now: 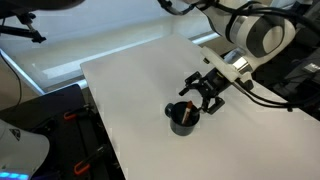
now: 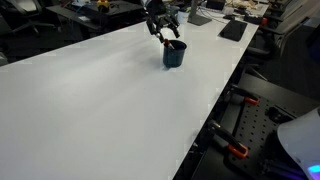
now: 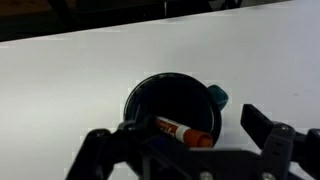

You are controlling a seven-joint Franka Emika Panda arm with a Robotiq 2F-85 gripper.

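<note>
A dark mug [image 1: 183, 119] stands upright on the white table, its handle [image 1: 169, 109] toward the left in exterior view 1. Inside it leans an orange-and-white marker-like stick [image 3: 184, 132], its orange end near the rim in the wrist view. My gripper [image 1: 201, 99] is open just above and behind the mug's rim. In the wrist view its fingers [image 3: 96, 152] spread wide at the bottom of the picture, partly covering the near side of the mug. Nothing is held. Whether a finger touches the rim cannot be told.
The white table [image 2: 90, 110] is bare over a wide area around the mug. Black frame parts and a stand with red pieces [image 2: 236, 150] lie beyond the table's edge. A dark flat object [image 2: 232, 30] is at the far side.
</note>
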